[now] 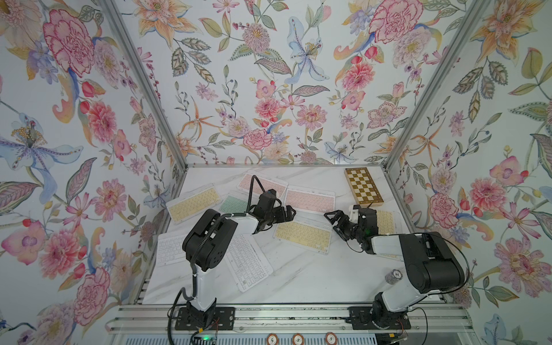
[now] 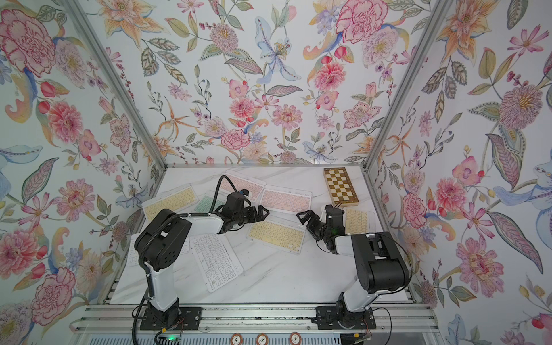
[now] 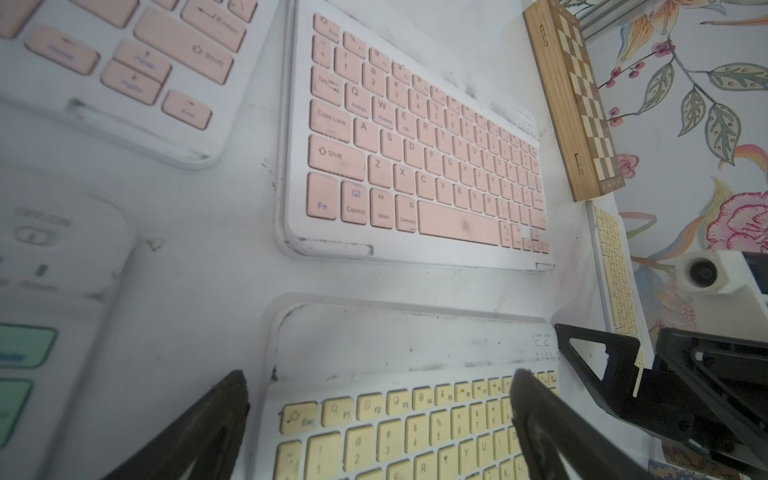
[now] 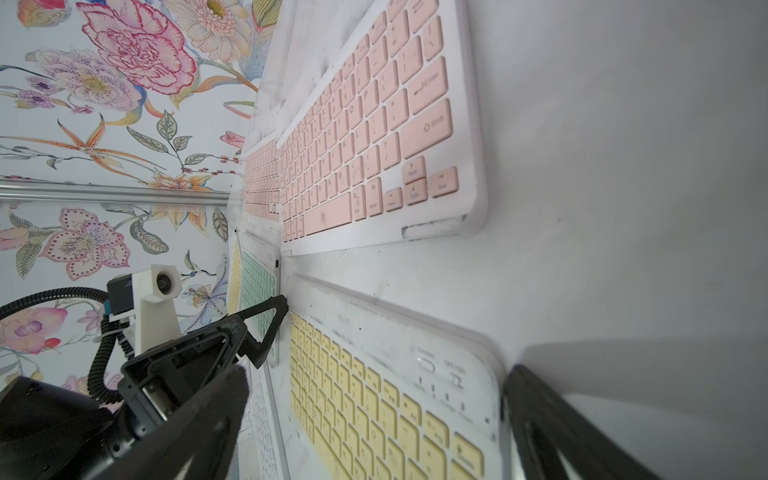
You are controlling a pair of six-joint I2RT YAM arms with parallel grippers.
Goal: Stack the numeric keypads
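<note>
A yellow-keyed keyboard (image 1: 303, 236) lies flat on the table between the two arms. At its left end, my left gripper (image 1: 291, 214) is open; in the left wrist view its blurred fingers (image 3: 196, 436) stand wide apart over the board's far edge. My right gripper (image 1: 334, 223) is open by the right end, one finger (image 4: 544, 432) just past the board's edge and the other over the keys. Nothing is gripped. Two pink keyboards (image 1: 310, 199) (image 1: 261, 184) lie behind, a green one (image 1: 234, 203) is partly hidden by the left arm, and another yellow one (image 1: 193, 203) sits far left.
Two white keyboards (image 1: 248, 264) (image 1: 170, 250) lie at the front left. A further yellow keyboard (image 1: 386, 221) is partly under the right arm. A checkered board (image 1: 363, 187) stands back right, a small can (image 1: 394, 276) front right. The front middle is bare.
</note>
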